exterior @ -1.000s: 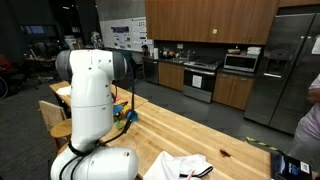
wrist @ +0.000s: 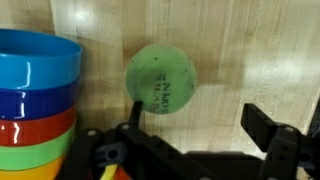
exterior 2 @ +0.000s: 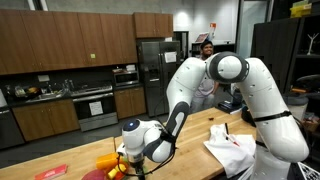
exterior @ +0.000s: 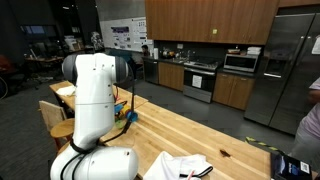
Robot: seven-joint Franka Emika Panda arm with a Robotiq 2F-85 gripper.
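Note:
In the wrist view a pale green round disc with dark printed lettering lies on the wooden table. My gripper is over the table with its two dark fingers wide apart and nothing between them. The disc lies ahead of the fingertips, closer to the left finger. Left of the disc stands a stack of coloured rings or cups, banded blue, red, green and yellow. Exterior view 2 has the gripper low beside small bright-coloured things; its fingers are too small there to make out.
A white cloth with a dark patch lies near the table's front. Farther right is a black object. A pink-red bowl sits by the coloured things. The long table is mostly bare; a person stands behind it.
The arm differs slightly in pose since about a second ago. More of the person shows at the right edge. The cloth and the black object have stayed put.

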